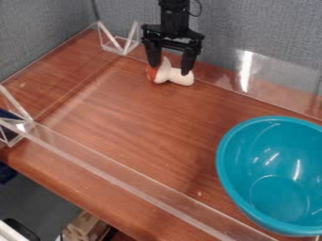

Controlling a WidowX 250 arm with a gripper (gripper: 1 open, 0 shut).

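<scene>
A toy mushroom [174, 75] with a red-and-white cap and white stem lies on its side on the wooden table near the back wall. The black gripper [171, 56] hangs right over it, open, its fingers reaching down to about the top of the toy and partly hiding it. Whether they touch it is unclear.
A teal bowl [276, 192] fills the lower right of the table. Clear plastic braces stand at the back left and left edge. Clear plastic strips run along the back and front edges. The table's middle is clear.
</scene>
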